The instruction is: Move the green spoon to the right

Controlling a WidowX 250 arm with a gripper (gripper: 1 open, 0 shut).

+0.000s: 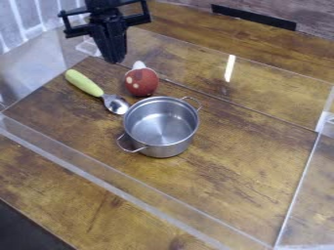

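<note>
The green spoon lies on the wooden table at left, its pale green handle (84,82) pointing up and left and its metal bowl (116,104) near the pot. Above and behind the spoon, my black gripper (115,59) hangs clear of it. The fingers look like one dark mass, so their opening is unclear. Nothing visible hangs from them.
A steel pot (160,127) with two handles stands just right of the spoon's bowl. Behind the pot sits a red and white round object (141,81). Bare table (248,156) spreads to the right, with clear low walls around the edges.
</note>
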